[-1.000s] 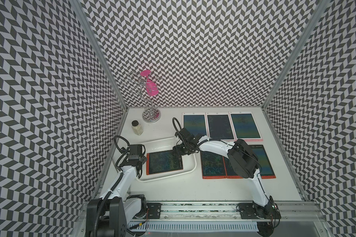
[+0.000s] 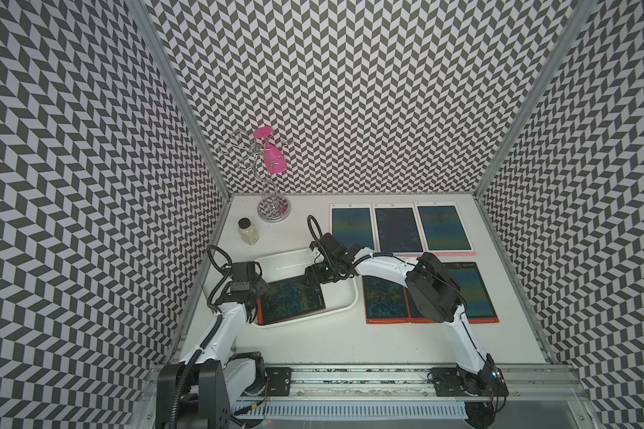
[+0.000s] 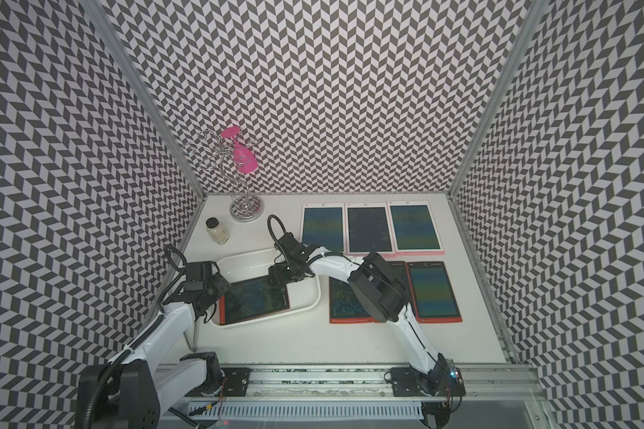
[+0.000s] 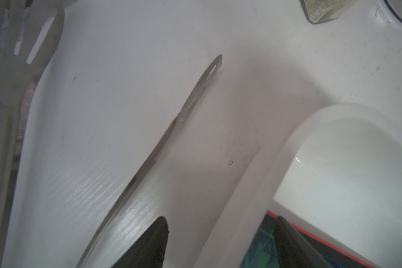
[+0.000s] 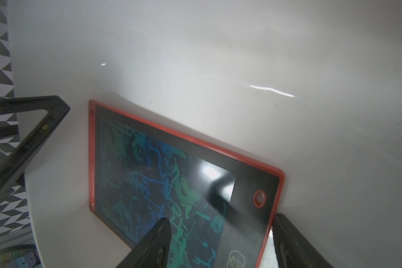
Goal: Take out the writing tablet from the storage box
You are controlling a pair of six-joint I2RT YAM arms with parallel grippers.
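The white storage box [image 2: 345,304] is on the table, and a red-framed writing tablet [image 2: 291,300] with a dark, scribbled screen lies in it, close to its left and front walls. My left gripper is open over the box's left wall [image 4: 254,196], which passes between its fingers; one finger overlaps the tablet in the left wrist view. My right gripper is open over the tablet's right end. The end edge of the tablet runs close beside one of its fingers [image 5: 294,243]; whether they touch, I cannot tell.
White-framed tablets [image 2: 398,230] stand in a row at the back right, with red-framed ones [image 2: 472,289] in front, partly behind my right arm. A jar [image 2: 247,231] and a metal rack [image 2: 274,207] with a pink glass [image 2: 273,158] are at the back left. A slotted utensil [image 4: 13,80] lies left of the box.
The tablet has shifted left and toward the front inside the box. My right gripper has moved a little left along with it. The left arm looks nearly still.
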